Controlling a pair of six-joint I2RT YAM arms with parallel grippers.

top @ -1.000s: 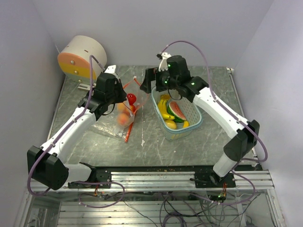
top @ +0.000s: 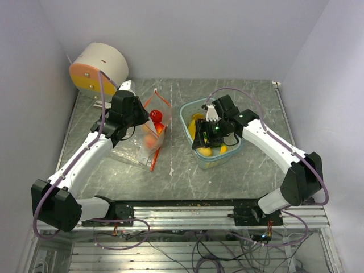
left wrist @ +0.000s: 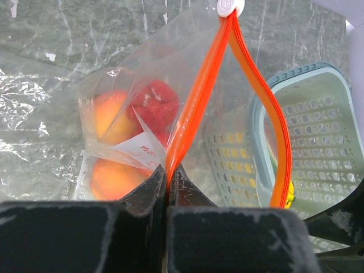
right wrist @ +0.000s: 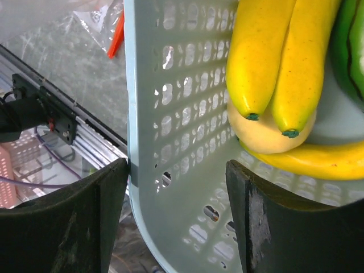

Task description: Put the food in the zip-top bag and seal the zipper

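Observation:
My left gripper is shut on the orange-zipped edge of the clear zip top bag (left wrist: 196, 108), whose mouth gapes to the right. Inside the bag show a red tomato-like item (top: 156, 116) and orange-yellow round fruits (left wrist: 111, 114). Over the pale basket (top: 183, 114) hangs my right gripper, its fingers apart with no food between them. One finger overlaps the basket's left rim in the right wrist view; the other is over the inside. Bananas (right wrist: 259, 57), a yellow roundish fruit (right wrist: 273, 136) and part of a watermelon slice (right wrist: 350, 45) lie beyond the fingertips.
A cream and orange drum-shaped object (top: 99, 68) stands at the back left. An orange slider strip (top: 154, 159) lies by the bag's front. Bare grey table (top: 170, 185) is free at the front. White zip slider (left wrist: 230, 5) sits at the zipper's end.
My right gripper has gone from beside the bag's mouth to over the basket, lower and further toward the front, now covering much of the food. The left gripper shifted slightly, still at the bag.

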